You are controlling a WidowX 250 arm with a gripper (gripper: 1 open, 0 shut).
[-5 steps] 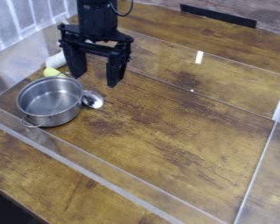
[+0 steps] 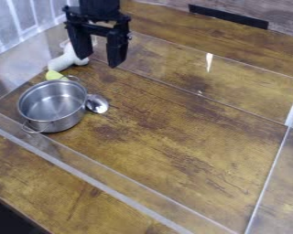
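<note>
My black gripper [image 2: 98, 46] is at the top left, raised over the back of the wooden table, its fingers apart. A steel pot [image 2: 51, 105] with handles sits at the left, and a small round metal piece [image 2: 96, 104], perhaps a spoon or lid, lies just to its right. Behind the pot lie a white object [image 2: 66, 58] and a small yellow-green item [image 2: 52, 76], both too small to identify.
The wooden table [image 2: 186, 146] is bare across the middle and right. Clear plastic walls border it at the left, front and right.
My gripper has moved up and back, away from the pot, and appears smaller. The pot and the items beside it have not visibly moved.
</note>
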